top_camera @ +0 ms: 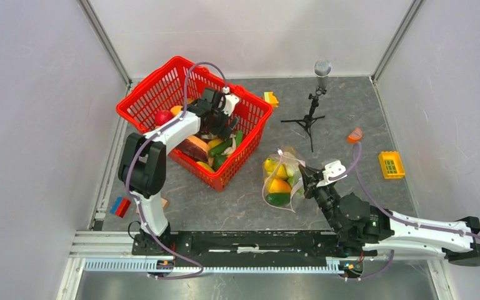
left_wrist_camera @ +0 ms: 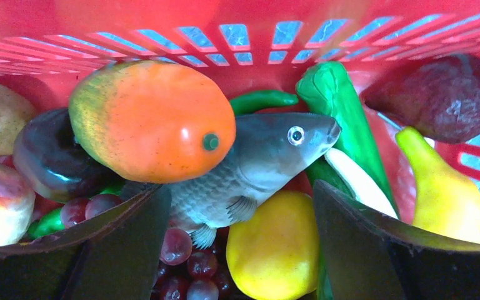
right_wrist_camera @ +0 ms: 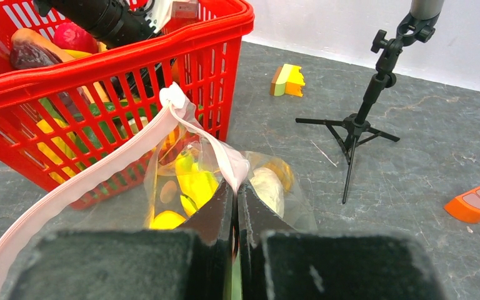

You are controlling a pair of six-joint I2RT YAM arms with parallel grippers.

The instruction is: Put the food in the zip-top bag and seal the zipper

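Observation:
Over the red basket (top_camera: 250, 103) hangs my left gripper, open, its fingers apart above the food. Below it in the left wrist view lie a fish (left_wrist_camera: 269, 150), an orange mango (left_wrist_camera: 162, 122), a yellow fruit (left_wrist_camera: 275, 244), grapes (left_wrist_camera: 201, 265) and a green vegetable (left_wrist_camera: 350, 119). The clear zip top bag (top_camera: 266, 195) stands on the table, its mouth spread and several foods inside, among them a yellow pepper (right_wrist_camera: 194, 182). My right gripper is shut on the bag's pale rim (right_wrist_camera: 225, 156), at the bag's right side.
A black tripod (top_camera: 312, 115) with a microphone stands at the back right. Scattered on the table are an orange wedge (top_camera: 355, 134), a small yellow basket (top_camera: 392, 165) and a yellow block (top_camera: 271, 99). Bare table separates red basket and bag.

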